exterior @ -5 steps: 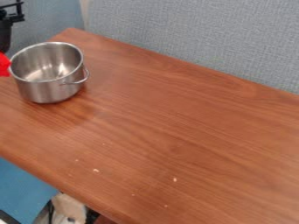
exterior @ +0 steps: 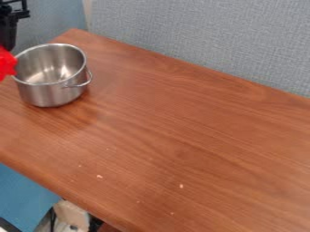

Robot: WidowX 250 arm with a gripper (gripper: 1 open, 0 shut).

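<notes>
A steel pot point(exterior: 54, 86) with a side handle stands on the wooden table point(exterior: 182, 145) at the upper left. A red object point(exterior: 6, 63) is at the left edge of the view, at the pot's rim, mostly cut off. Above it, part of my dark gripper point(exterior: 6, 32) enters the frame; its fingertips and whether it holds the red object cannot be made out.
A grey fabric wall runs behind the table. The centre and right of the tabletop are clear apart from small light specks. Beyond the lower-left edge are a blue surface and some partly seen items.
The red object has edged slightly right and up into view at the pot's rim. The pot has not moved.
</notes>
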